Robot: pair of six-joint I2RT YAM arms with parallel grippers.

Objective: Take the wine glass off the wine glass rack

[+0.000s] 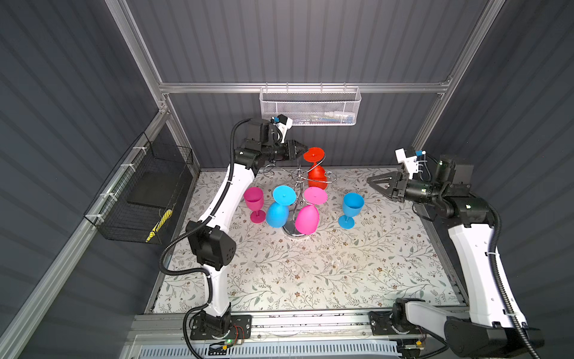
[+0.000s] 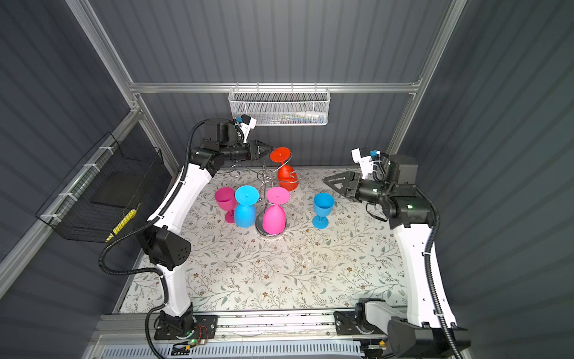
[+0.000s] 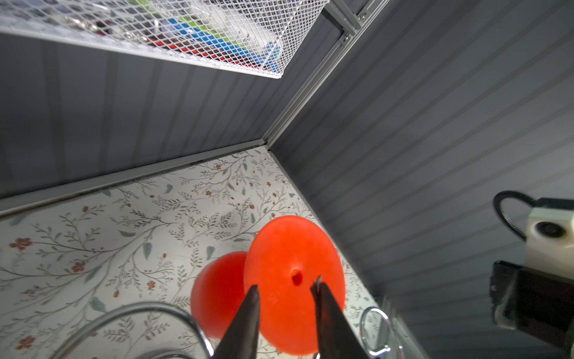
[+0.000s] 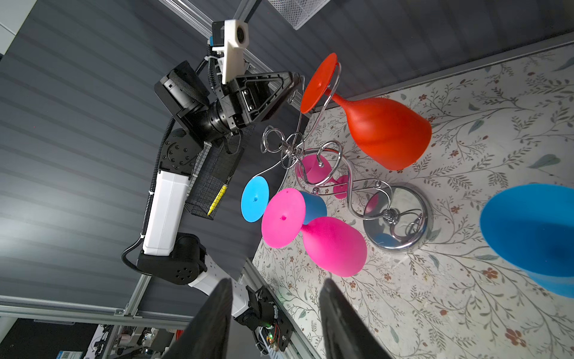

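A metal rack, its round base [image 4: 397, 230] on the table, holds upside-down red [image 1: 314, 155], cyan [image 1: 284, 194] and pink [image 1: 306, 219] glasses. My left gripper [image 1: 302, 150] is just beside the red glass's round foot; in the left wrist view its dark fingers stand apart before that foot, with no grip on it visible. My right gripper is off to the right, raised beside the upright blue glass [image 1: 352, 203], fingers apart with nothing between them. An upright magenta glass [image 1: 254, 199] stands left of the rack, partly hidden in the right wrist view.
A white mesh basket [image 1: 309, 104] hangs on the back wall. A black wire basket [image 1: 128, 191] hangs on the left wall. The front and right of the patterned table [image 1: 305, 278] are otherwise clear.
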